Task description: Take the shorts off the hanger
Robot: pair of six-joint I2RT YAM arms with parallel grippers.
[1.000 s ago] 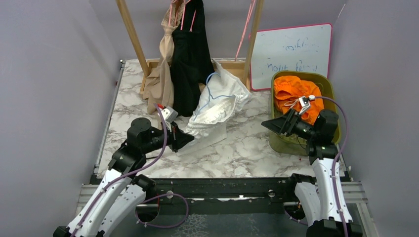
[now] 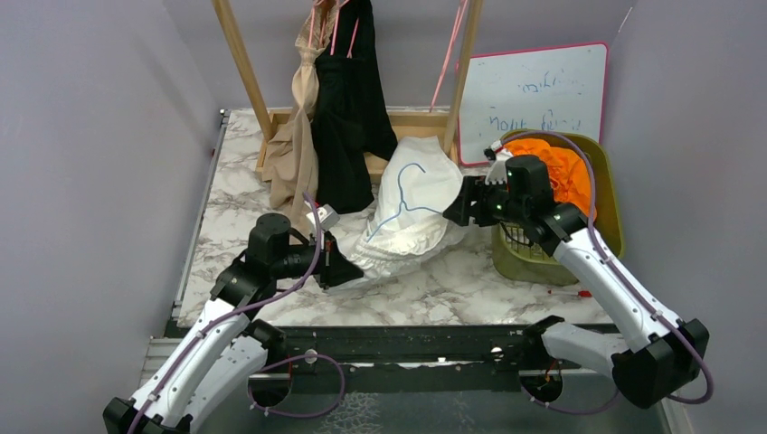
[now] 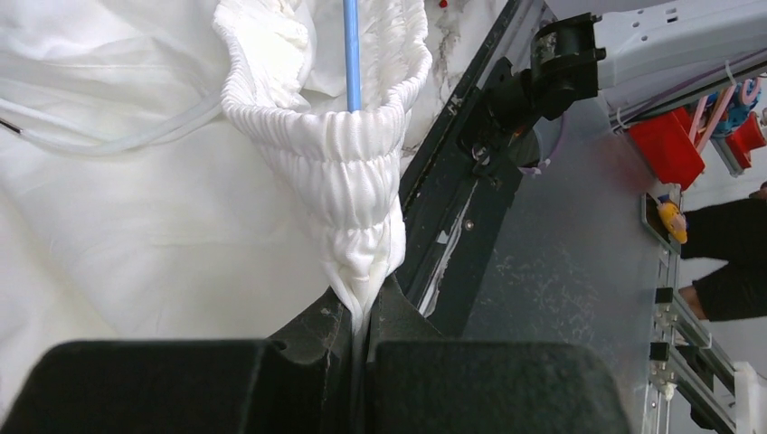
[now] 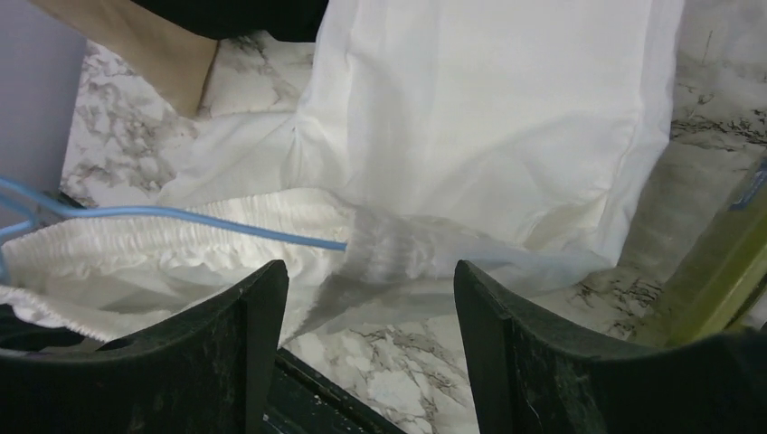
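White shorts (image 2: 421,181) lie on the table with a blue hanger (image 2: 402,203) on them. In the left wrist view my left gripper is shut on the ruched waistband (image 3: 339,181), the hanger's bar inside it. My right gripper (image 2: 457,203) is at the shorts' right side by the hanger's end. In the right wrist view its fingers stand apart, with the waistband (image 4: 380,244) and hanger bar (image 4: 226,221) just beyond them.
An olive basket (image 2: 606,208) with orange cloth (image 2: 565,172) stands at the right. Beige (image 2: 294,163) and black (image 2: 339,163) garments hang from a wooden rack at the back. A whiteboard (image 2: 534,90) leans behind the basket.
My right arm has swung left from over the basket to the shorts. The shorts and hanger have shifted right and down, with my left gripper moving slightly right and down.
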